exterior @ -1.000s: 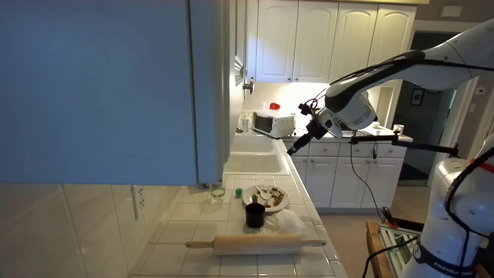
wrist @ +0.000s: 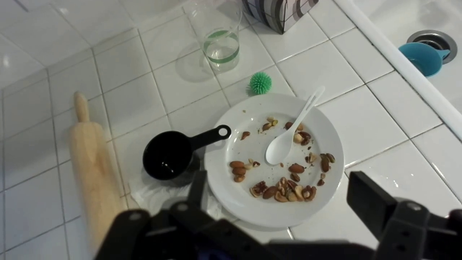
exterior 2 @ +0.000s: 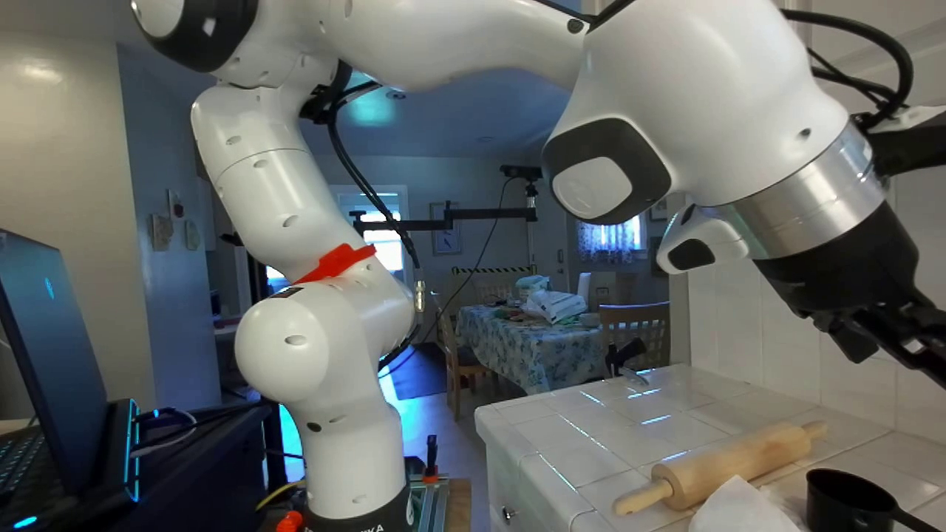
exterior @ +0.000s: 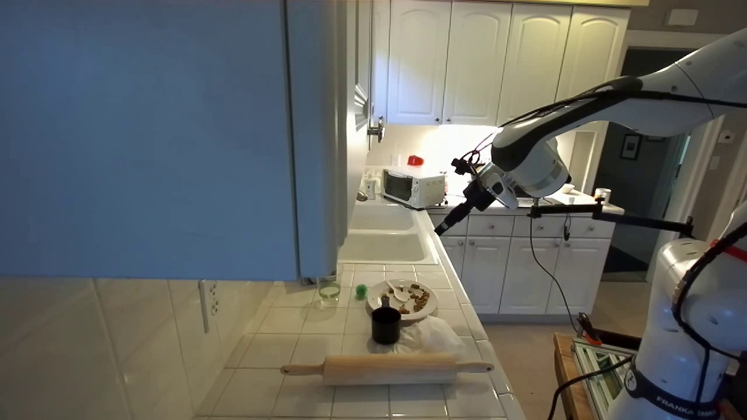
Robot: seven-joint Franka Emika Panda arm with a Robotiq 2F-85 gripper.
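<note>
My gripper stands open above the counter, with nothing between its fingers. Below it in the wrist view lies a white plate with scattered nuts and a white plastic spoon. A black measuring cup sits beside the plate, its handle reaching over the rim. Partly under the cup is a crumpled white plastic bag or wrap. A wooden rolling pin lies across the counter nearest exterior view 1. A spiky green ball and a clear glass with a green band stand to the left of the plate.
The sink adjoins the counter and holds a teal cup near the drain. A patterned box stands by the glass. An overhead cabinet hangs over the counter's wall side. Bare tile lies between plate and sink.
</note>
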